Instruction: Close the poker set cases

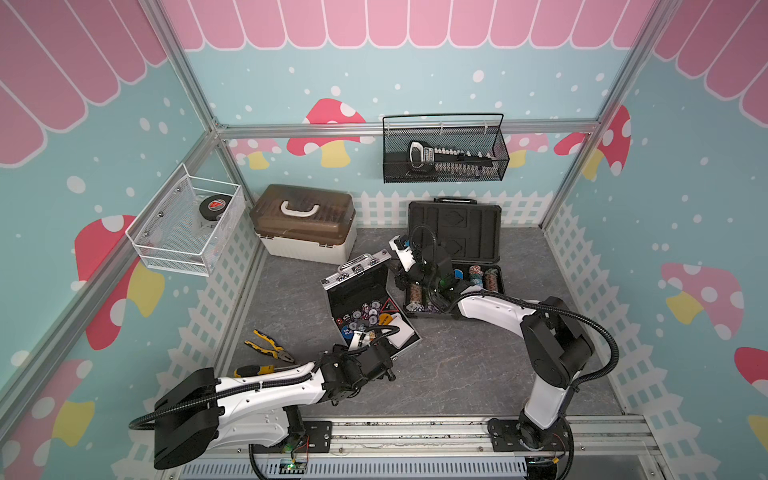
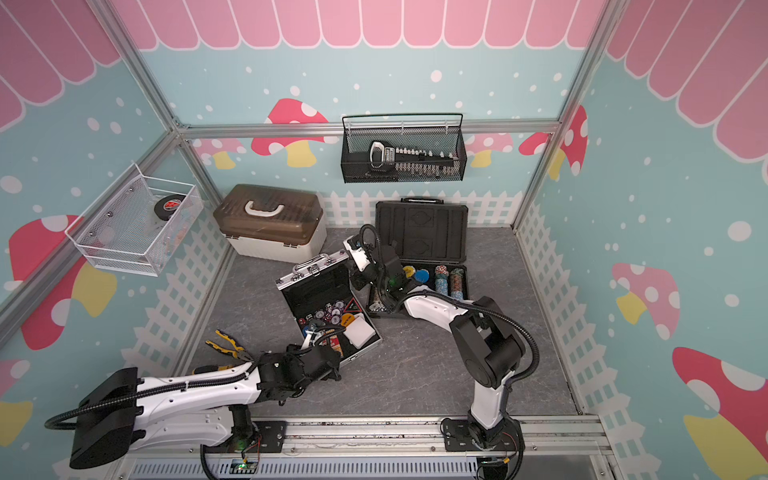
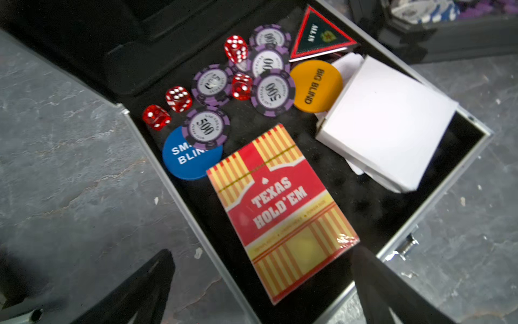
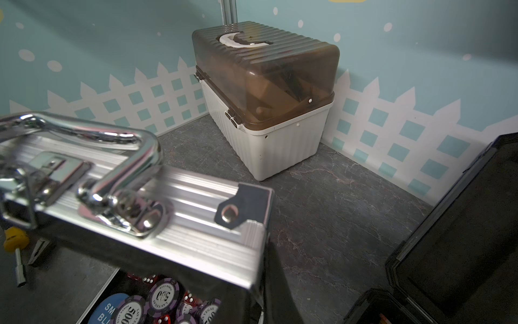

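The silver poker case stands open with its lid raised. Cards, dice, chips and a white box lie inside it. My right gripper is shut on the lid's right edge; the lid partly hides its fingers. Above the front part of this case, my left gripper is open, and nothing sits between its fingers. The black poker case stands to the right with its lid upright; my right arm covers part of its chip-filled tray.
A tool box with a brown cover stands behind the silver case on the left. Yellow-handled pliers lie left of the case. Table surface is clear at the front right.
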